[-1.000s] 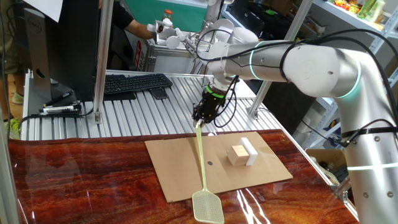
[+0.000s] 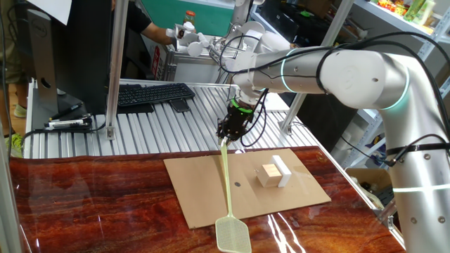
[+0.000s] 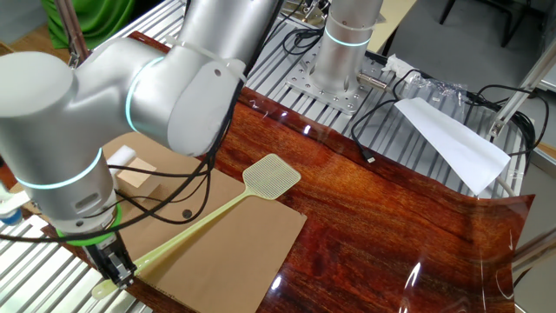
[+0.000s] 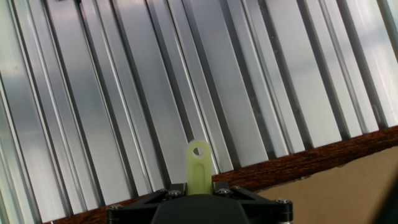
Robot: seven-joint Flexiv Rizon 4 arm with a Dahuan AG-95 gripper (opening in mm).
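Observation:
A pale yellow-green fly swatter [image 2: 227, 184] stretches across the cardboard sheet [image 2: 193, 195] in the first exterior view, its mesh head extending past the sheet's near edge. My gripper [image 2: 223, 139] is shut on the handle close to its end. From the other side, the swatter's mesh head [image 3: 272, 176] points away from my gripper [image 3: 124, 276], and the handle tip sticks out beyond the fingers. The wrist view has the handle's holed tip [image 4: 199, 163] projecting from between the fingers of my gripper. Whether the swatter touches the cardboard is hard to tell.
A wooden block [image 2: 268, 176] and a white block [image 2: 281, 170] stand together on the cardboard. Behind the glossy brown tabletop [image 2: 91, 200] lies a ribbed metal surface with a keyboard [image 2: 155, 94]. Loose black cables hang from the arm. The tabletop's left side is clear.
The gripper and the swatter have shifted very slightly to the left in the first exterior view, with the handle still held. The blocks and cardboard have stayed put.

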